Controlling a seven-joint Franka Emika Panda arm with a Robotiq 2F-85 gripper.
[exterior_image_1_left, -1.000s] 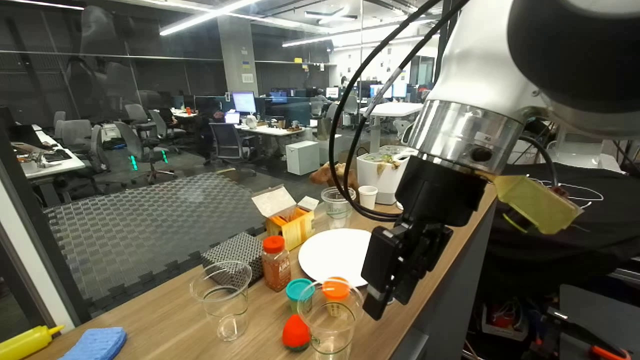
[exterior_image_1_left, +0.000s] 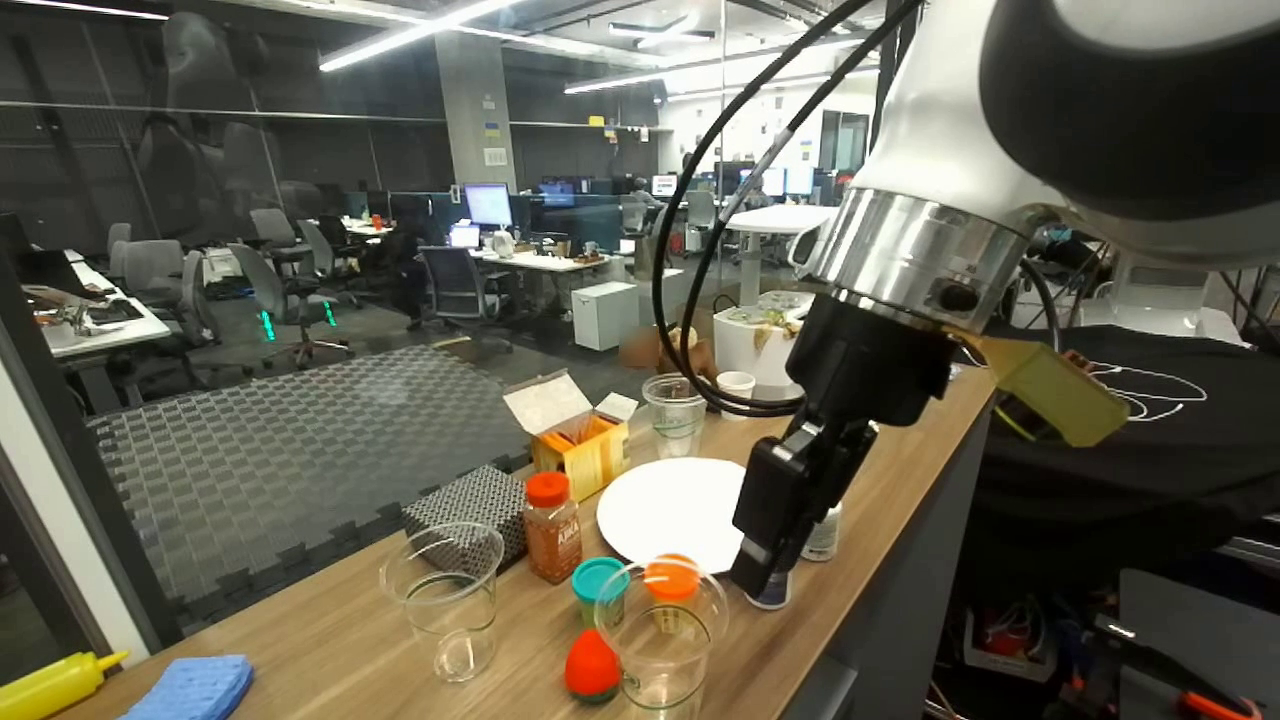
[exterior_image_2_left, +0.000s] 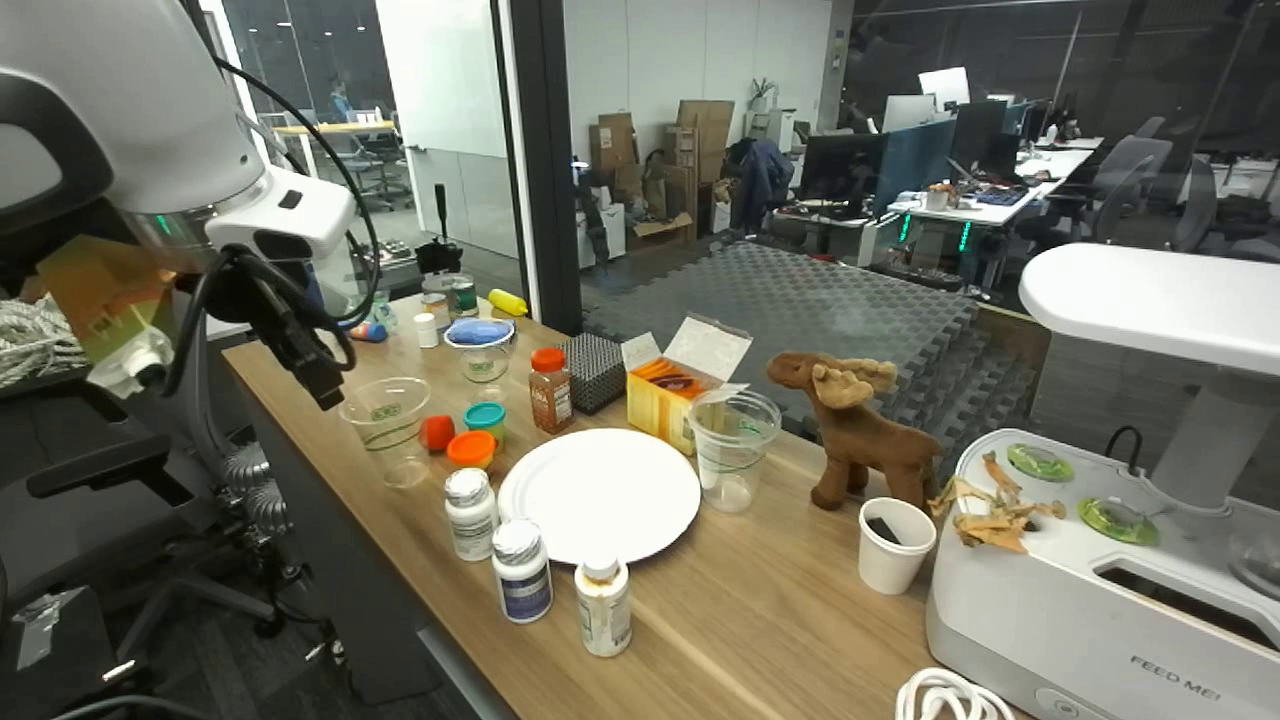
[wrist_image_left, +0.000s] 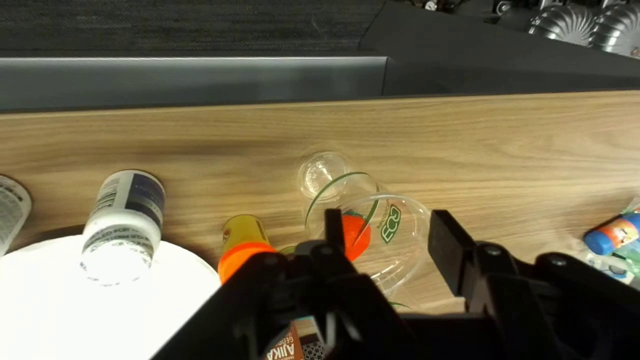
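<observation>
My gripper hangs above the counter, partly open, with nothing held between its fingers. In the wrist view a clear plastic cup (wrist_image_left: 393, 273) with a green logo shows below the gap. Exterior view 2 has the gripper (exterior_image_2_left: 321, 390) beside and above that clear cup (exterior_image_2_left: 386, 414), apart from it. A red-orange lidded tub (exterior_image_2_left: 437, 433) stands close to the cup. An orange-lidded tub (exterior_image_2_left: 470, 449) and a teal-lidded tub (exterior_image_2_left: 485, 418) are nearby. From exterior view 1, the gripper (exterior_image_1_left: 768, 576) covers part of the white pill bottles.
A white plate (exterior_image_2_left: 600, 492) lies mid-counter, with several white bottles (exterior_image_2_left: 523, 570) along its front side. Behind are a spice jar (exterior_image_2_left: 551, 390), a tea box (exterior_image_2_left: 660, 402), another clear cup (exterior_image_2_left: 729, 450) and a toy moose (exterior_image_2_left: 864, 432). Bare wood (wrist_image_left: 510, 156) shows along the front edge.
The arm and gripper have shifted slightly left and up in exterior view 1, uncovering more of the bottles. Its fingers appear closer together. The counter's objects have not moved.
</observation>
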